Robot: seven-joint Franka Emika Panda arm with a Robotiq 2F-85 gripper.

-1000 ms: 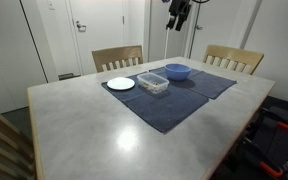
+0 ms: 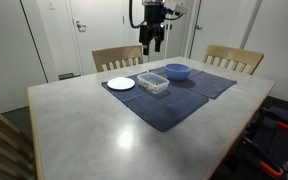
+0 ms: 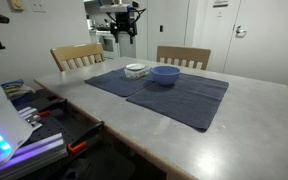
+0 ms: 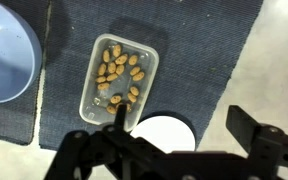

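Observation:
My gripper (image 2: 151,46) hangs above the table, high over the clear rectangular container (image 2: 152,82), with nothing between its fingers. In the wrist view the open gripper spans the lower part of the picture. That container (image 4: 120,83) holds several small brown, nut-like pieces (image 4: 111,68). Below it in the same view lies a white round plate (image 4: 165,133), its lower part hidden by the gripper. A blue bowl (image 4: 6,52) shows at the left edge, with no contents visible in the part seen.
Dark cloth mats (image 2: 172,108) lie beneath the container and bowl, with part of the plate on one. Wide bare table (image 2: 79,125) stretches toward the near left in the first exterior view. Chairs (image 2: 119,60) stand around the table.
In the first exterior view the gripper has come left and lower, from above the bowl's side to above the container. Container, plate and bowl have stayed put.

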